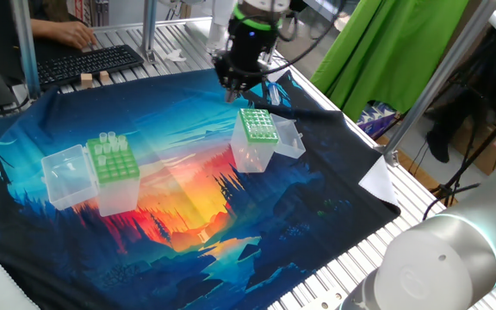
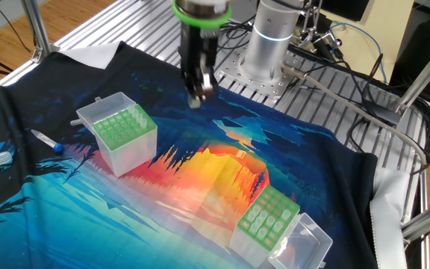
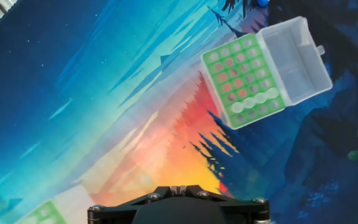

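Note:
My gripper appears at the bottom of the wrist view with its two fingers together and nothing showing between them. In exterior view 1 it hangs in the air (image 1: pixel 230 96), behind and slightly left of a clear box with a green rack (image 1: pixel 259 126). That box's lid is open, and the wrist view shows a row of several whitish tubes in its rack (image 3: pixel 244 79). A second clear box with a green rack (image 1: pixel 114 164) stands at the left, its lid (image 1: pixel 67 176) open and several clear tubes sticking up. Exterior view 2 shows the gripper (image 2: pixel 194 101) blurred, well above the cloth.
A printed cloth (image 1: pixel 188 207) covers the table, with open room between the two boxes. A pen with a blue end (image 2: pixel 47 140) lies on it near one box. A person's hand (image 1: pixel 74 34) rests by a keyboard (image 1: pixel 89 64) at the back left.

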